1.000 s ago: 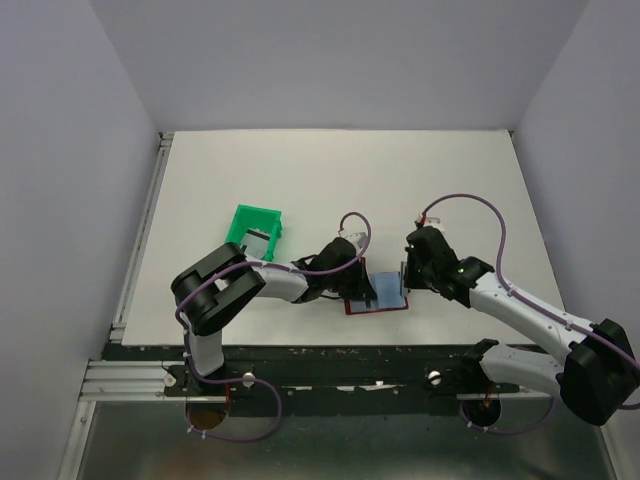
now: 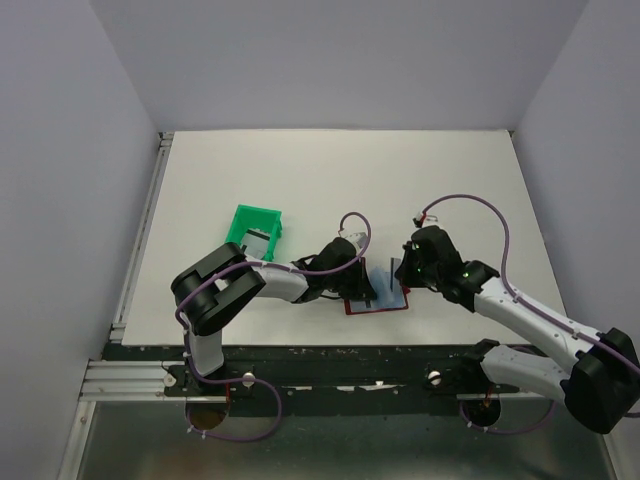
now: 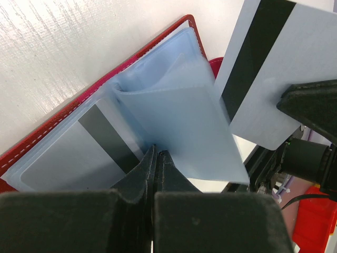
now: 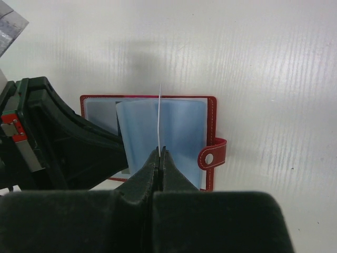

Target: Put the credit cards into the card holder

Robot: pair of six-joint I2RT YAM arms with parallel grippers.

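Observation:
The red-edged card holder (image 4: 213, 117) lies open, with clear bluish sleeves; one grey card with a dark stripe (image 3: 100, 150) sits in its left sleeve. My left gripper is shut on the edge of the right-hand clear sleeve (image 3: 179, 126), whose free side is lifted and bowed. Pinched by its edge, a silver card (image 3: 287, 58) with a black stripe stands upright in my right gripper, which is shut on it. From the right wrist the card (image 4: 159, 118) appears as a thin line over the sleeve; whether it touches the sleeve, I cannot tell.
A green box (image 2: 260, 220) with silver cards (image 2: 254, 242) inside stands on the left of the table. A red snap strap (image 4: 213, 154) sticks out on the holder's right side. The back and right of the white table (image 2: 340, 170) are clear.
My right gripper has shifted slightly left with the card, which now stands more over the holder's right-hand sleeve. The left arm looks unmoved.

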